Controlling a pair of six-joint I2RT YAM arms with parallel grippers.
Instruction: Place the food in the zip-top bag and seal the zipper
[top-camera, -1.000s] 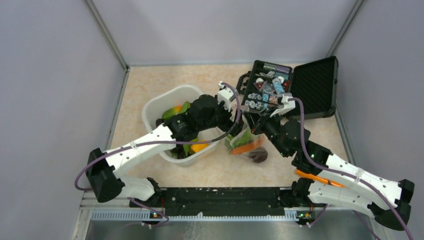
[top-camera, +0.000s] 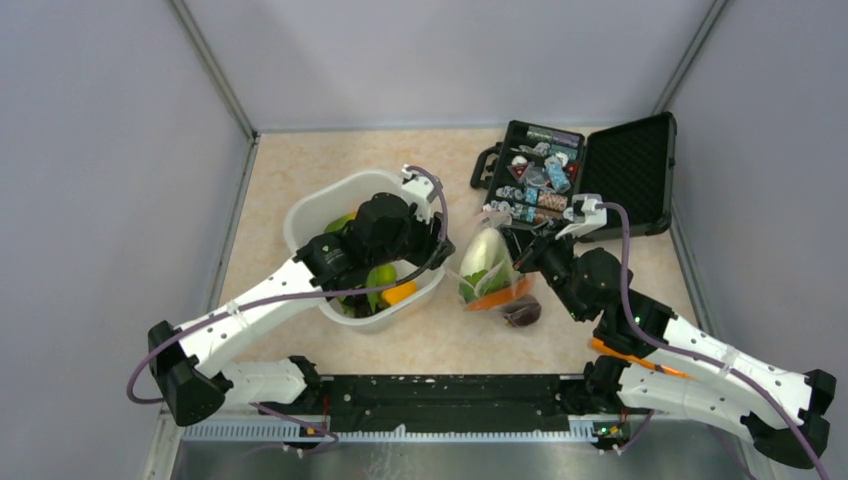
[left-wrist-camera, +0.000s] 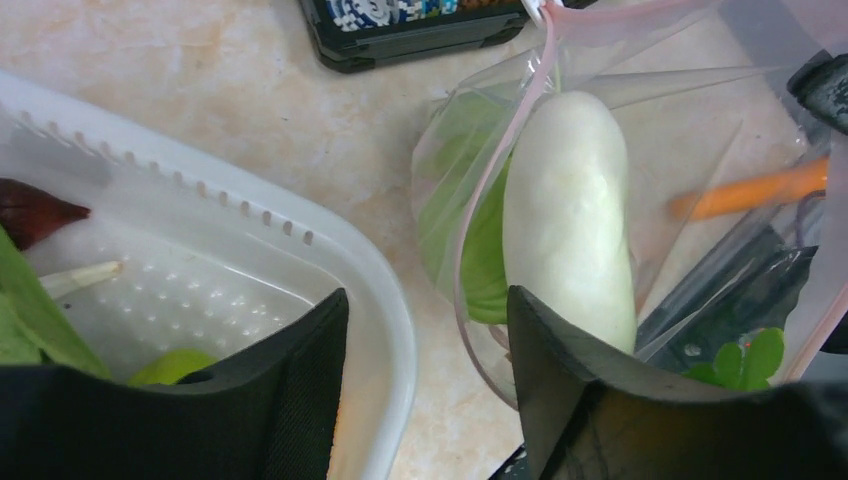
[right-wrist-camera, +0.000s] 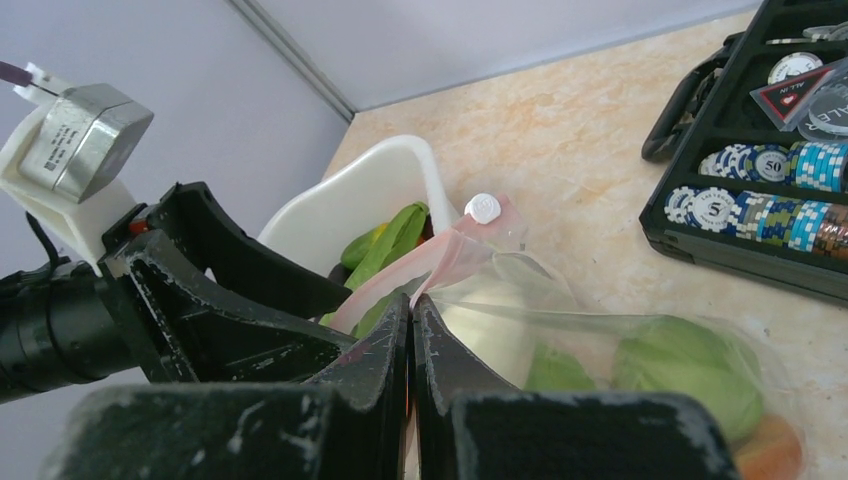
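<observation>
The clear zip top bag (left-wrist-camera: 468, 245) with its pink rim holds a long white vegetable (left-wrist-camera: 570, 200), something leafy green, an orange carrot-like piece (top-camera: 500, 296) and a dark purple one (top-camera: 522, 313). In the right wrist view, my right gripper is shut on the pink rim, pinching it between the fingertips. My left gripper is open to the bag's left. Its right finger (left-wrist-camera: 545, 350) overlaps the rim in view; contact is unclear. Nothing is gripped between its fingers. Food still lies in the white bin (top-camera: 300, 222).
An open black case (top-camera: 630, 165) with poker chips stands behind the bag at the right. An orange object (top-camera: 640, 358) lies under the right arm. The bin's near-side rim (left-wrist-camera: 388, 335) runs beneath the left gripper. Bare table shows in front of the bag.
The left gripper was at the bag a second ago and has since drawn back left, over the bin's edge. The right gripper has moved slightly right, still at the rim.
</observation>
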